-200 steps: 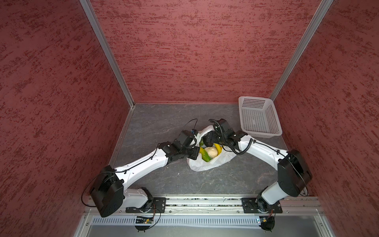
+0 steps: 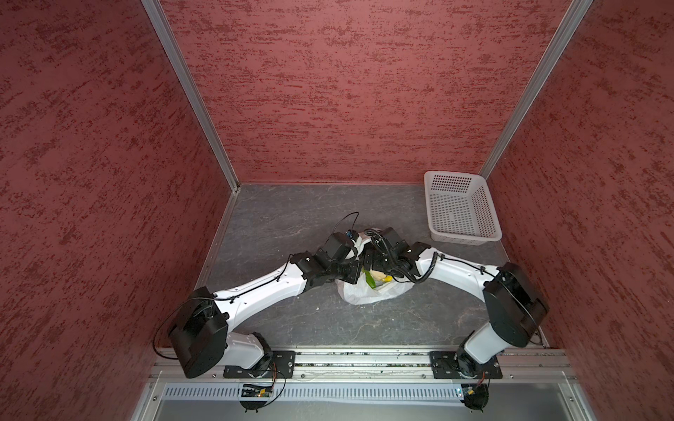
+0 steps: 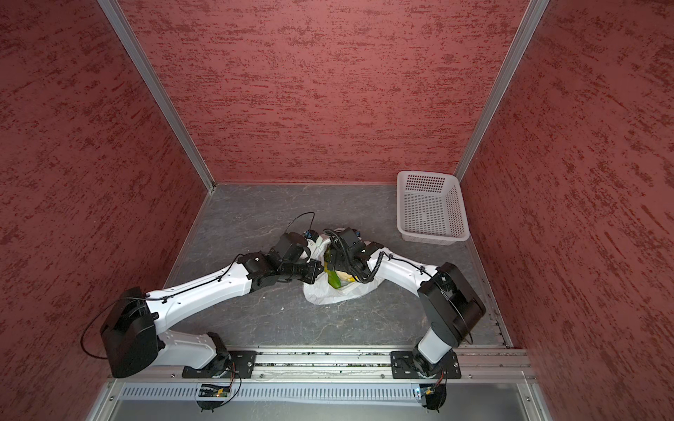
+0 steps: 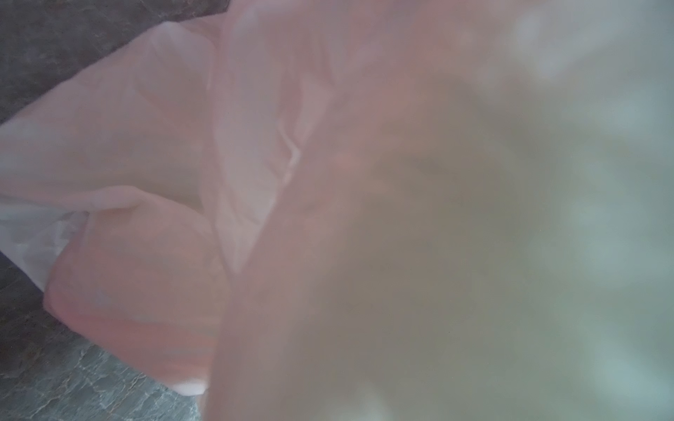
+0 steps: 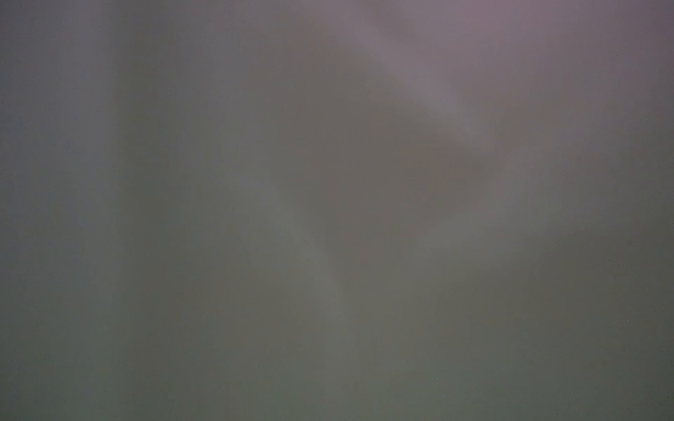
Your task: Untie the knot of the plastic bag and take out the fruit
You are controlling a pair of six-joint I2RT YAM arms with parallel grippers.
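Observation:
The white plastic bag (image 2: 372, 294) lies spread on the mid table around a green long fruit (image 2: 370, 279), a yellow one (image 2: 386, 278) and a pale round one, partly covered by my right arm. My left gripper (image 2: 354, 270) is at the bag's left side; my right gripper (image 2: 368, 258) is over the fruit inside it. Pink-white plastic fills the left wrist view, and blurred film fills the right one, hiding both sets of fingertips. The top views are too small to show how either finger stands.
An empty white perforated basket (image 2: 462, 210) stands at the back right. The grey table (image 2: 288, 210) is clear behind and in front of the bag. Red walls surround it.
My right gripper went toward the front and leftward over the fruit, covering more of it. My left arm has moved slightly rightward.

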